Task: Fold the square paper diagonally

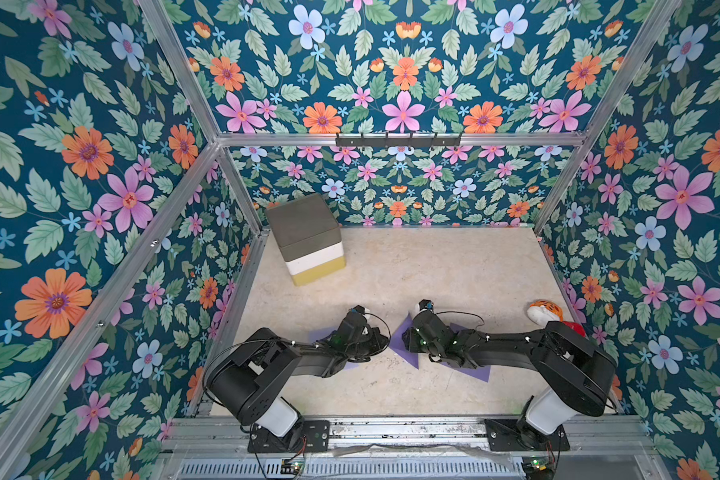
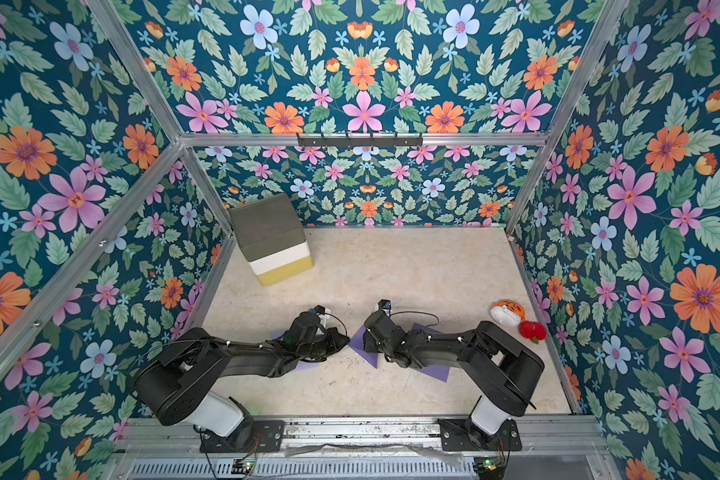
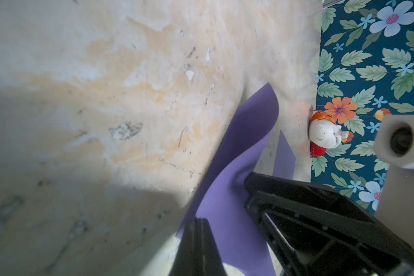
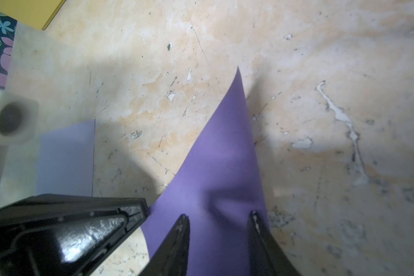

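A purple square paper is curled at the centre front of the table, its edge raised in a fold in the left wrist view. My left gripper is low beside its left side, shut. My right gripper is over the paper; in the right wrist view its fingertips are apart above the purple surface, part open. Whether any paper lies between them is unclear. Other purple sheets lie flat under both arms, partly hidden.
A stacked grey, white and yellow box stands at back left. An orange and white toy and a red object sit at right. The back middle of the table is clear.
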